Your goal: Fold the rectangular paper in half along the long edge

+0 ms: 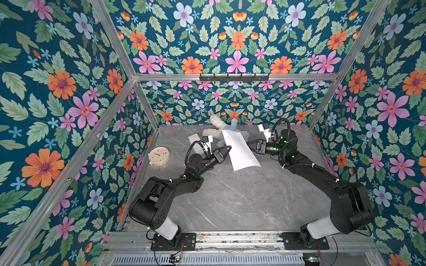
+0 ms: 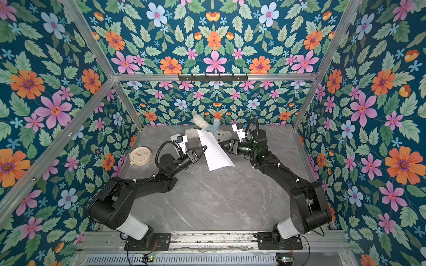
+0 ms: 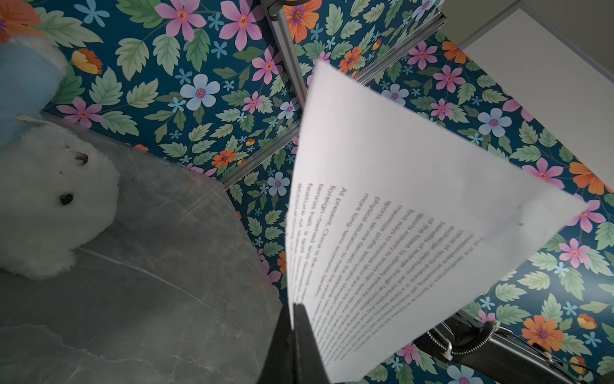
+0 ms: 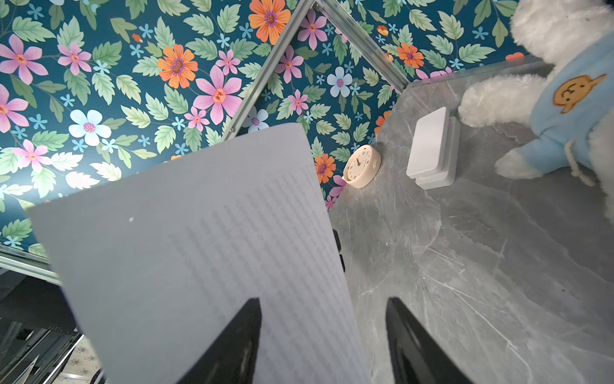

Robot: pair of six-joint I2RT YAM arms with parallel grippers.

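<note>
The white printed paper hangs in the air between my two grippers, slightly curved, over the middle of the table. My left gripper is shut on its edge, as the left wrist view shows. My right gripper faces the paper from the right with its fingers apart; the paper's edge lies within the gap between them, and nothing shows clamped.
A plush toy lies at the back of the grey table. A white box and a round clock are on the left side. The front of the table is clear.
</note>
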